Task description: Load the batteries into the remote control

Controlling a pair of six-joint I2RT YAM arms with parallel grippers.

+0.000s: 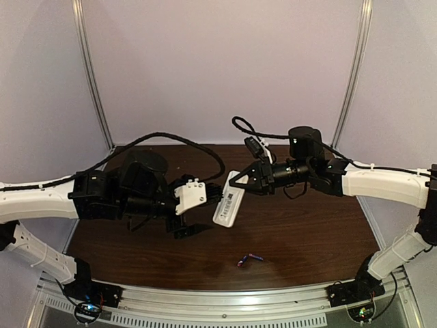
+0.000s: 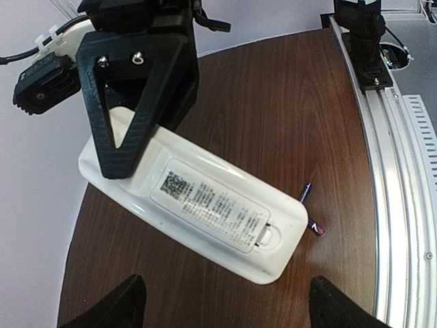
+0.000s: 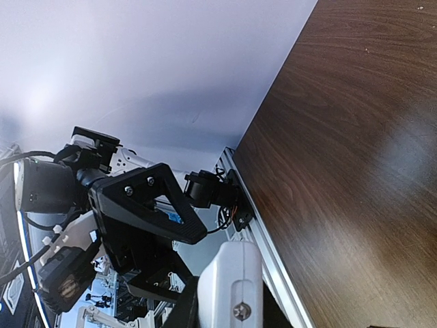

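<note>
The white remote control (image 1: 228, 203) (image 2: 205, 212) is held in the air by my right gripper (image 1: 239, 179), which is shut on one end of it. Its label side with a latched cover faces the left wrist view; in the right wrist view only its white end (image 3: 229, 287) shows. My left gripper is open, its fingertips at the bottom of its own view, just short of the remote. Two small batteries (image 1: 242, 261) (image 2: 315, 227) lie on the table below.
The dark wooden table (image 1: 307, 239) is otherwise bare. Walls stand at the back and sides, with a metal rail (image 1: 218, 297) along the front edge.
</note>
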